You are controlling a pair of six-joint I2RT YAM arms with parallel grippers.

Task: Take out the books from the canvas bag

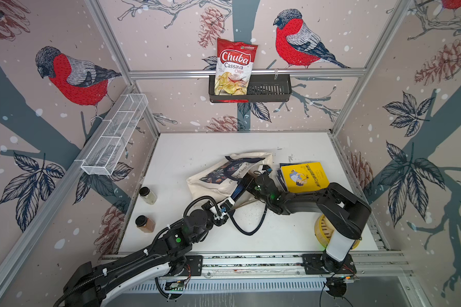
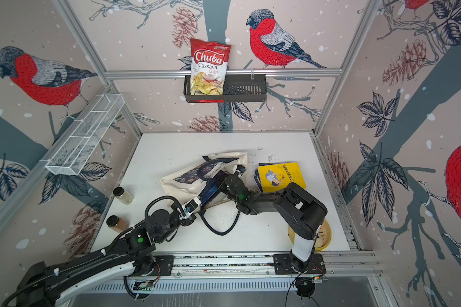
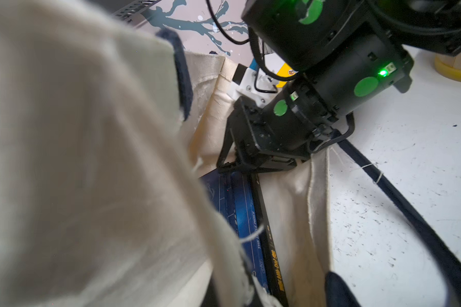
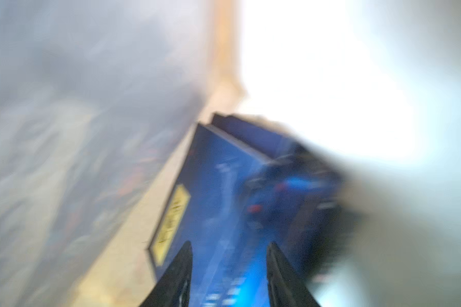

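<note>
The cream canvas bag (image 1: pixel 197 185) lies on its side mid-table, a dark print on its face. Inside its mouth, in the left wrist view, stand blue books (image 3: pixel 247 209) and a thin black one (image 3: pixel 269 240). My left gripper is shut on the bag's near edge, its fingertips mostly hidden by cloth. Over the books, my right gripper has its fingers apart, a blue book (image 4: pixel 210 174) with a yellow label showing behind and between them. Blur hides whether the fingers touch it. Books with a yellow one (image 1: pixel 310 176) on top lie to the right.
A dark bag strap (image 1: pixel 250 233) loops across the front of the table. Two jars stand at the left, the nearer one (image 1: pixel 145 223) brown. A yellow-rimmed round basket (image 1: pixel 322 232) sits at front right, partly under the right arm. The back of the table is clear.
</note>
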